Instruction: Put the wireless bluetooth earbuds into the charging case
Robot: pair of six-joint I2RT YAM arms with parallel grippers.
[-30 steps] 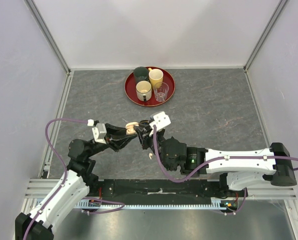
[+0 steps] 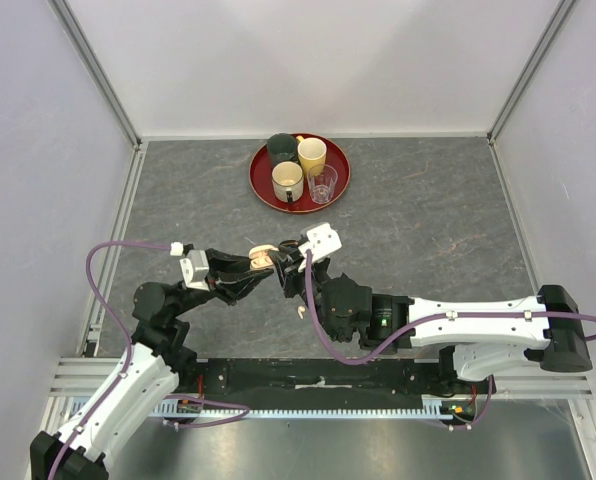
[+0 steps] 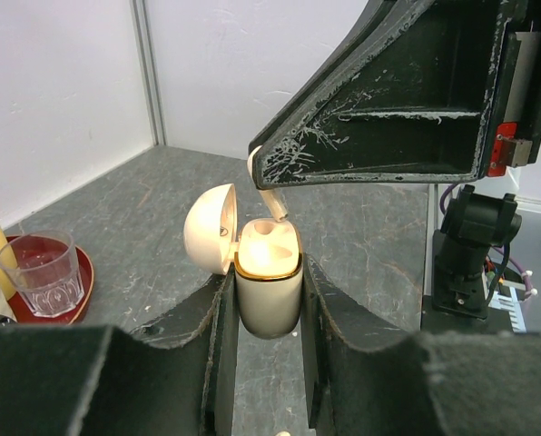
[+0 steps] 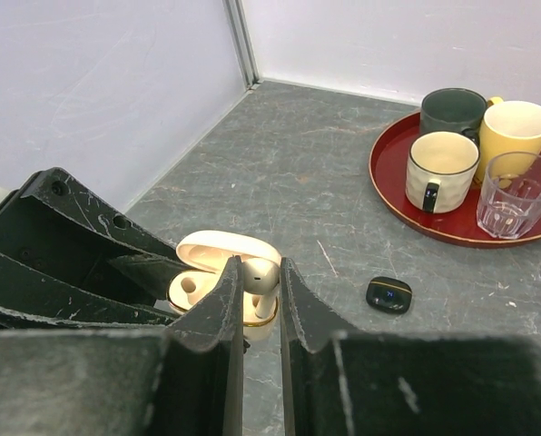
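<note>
The cream charging case (image 3: 269, 295) has its lid (image 3: 210, 229) standing open, and my left gripper is shut on its body. Just above the case, one earbud (image 3: 274, 202) tilts stem-down from the tips of my right gripper, which is shut on it. The stem's end is at the rim of the nearer slot; whether it has entered cannot be told. In the right wrist view the earbud's round head (image 4: 260, 275) shows between the fingers, and the other slot of the case (image 4: 189, 285) looks empty. Another earbud (image 2: 301, 312) lies on the table below the grippers.
A dark red tray (image 2: 263, 185) at the back holds several mugs and a clear glass (image 2: 322, 184). A small black case (image 4: 389, 295) lies between tray and grippers. The table's right side is bare.
My left gripper and the case have shifted very slightly. The right arm looks unmoved, still with its earbud over the case.
</note>
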